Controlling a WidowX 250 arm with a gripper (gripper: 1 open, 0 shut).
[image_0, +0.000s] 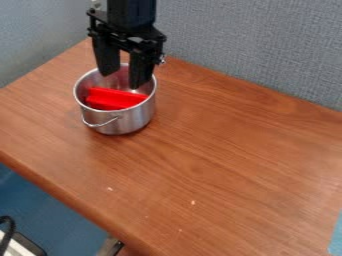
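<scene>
A silver metal pot (116, 120) with a wire handle stands on the wooden table toward the upper left. Red objects (116, 98) lie inside it. My black gripper (122, 72) hangs directly over the pot, its fingers apart and pointing down at the opening, with their tips near the rim above the red objects. Nothing shows between them.
The wooden tabletop (227, 170) is clear to the right and in front of the pot. A grey panel (254, 40) rises behind it. The table edge runs along the lower left, with blue floor beyond.
</scene>
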